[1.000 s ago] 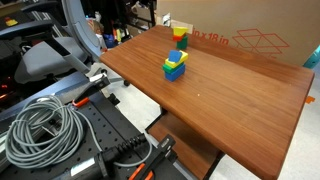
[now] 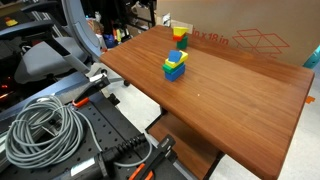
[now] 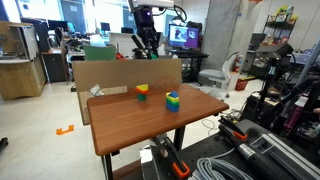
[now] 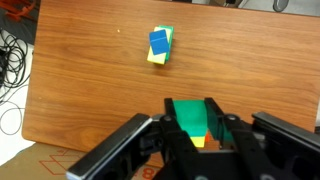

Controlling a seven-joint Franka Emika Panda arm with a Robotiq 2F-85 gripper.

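Observation:
A green block (image 4: 189, 117) is pinched between the fingers of my gripper, which is shut on it in the wrist view. Under the held block, a small stack (image 4: 198, 142) shows yellow and orange-red parts, much of it hidden by the gripper. In exterior view 1 that stack (image 2: 180, 36) stands upright toward the table's far end, yellow on top with red and green below. Nearer the middle is another stack (image 2: 175, 65) with a blue block on top, then yellow, green and blue. The gripper (image 3: 153, 54) is above the table in exterior view 2.
The wooden table (image 2: 228, 100) is mostly bare around the two stacks. A cardboard panel (image 2: 245, 25) stands along its far side. Coiled cable (image 2: 45, 135) lies off the near left side.

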